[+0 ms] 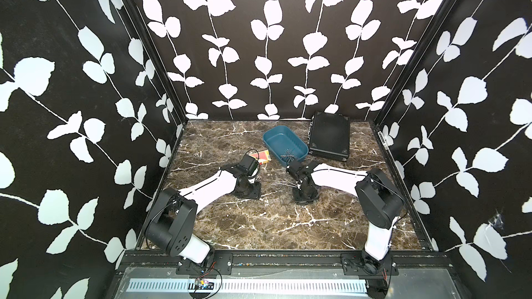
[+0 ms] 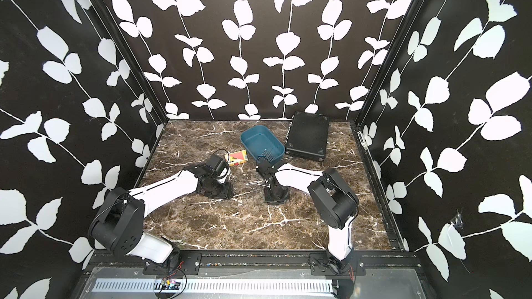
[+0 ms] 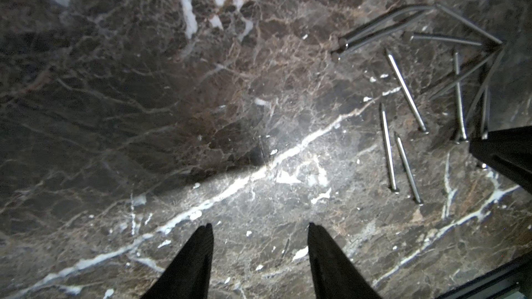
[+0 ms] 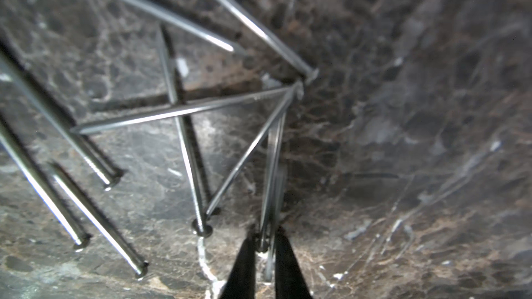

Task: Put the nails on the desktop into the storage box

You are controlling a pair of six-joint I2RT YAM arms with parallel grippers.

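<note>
Several silver nails (image 4: 183, 149) lie loose on the marble desktop, some crossing each other. My right gripper is low over them, its fingers partly open with a narrow gap. Nail heads lie between its fingertips; whether both sides touch them I cannot tell. In the left wrist view the nails (image 3: 407, 91) lie to the right, away from my left gripper, which stands wide open and empty over bare marble. The blue storage box (image 1: 275, 139) sits behind the right gripper; dark thin lines show at its front end.
A black case (image 1: 329, 134) stands right beside the box. A red and yellow packet (image 1: 262, 156) lies left of the box, close to the left arm. The front of the desktop is clear.
</note>
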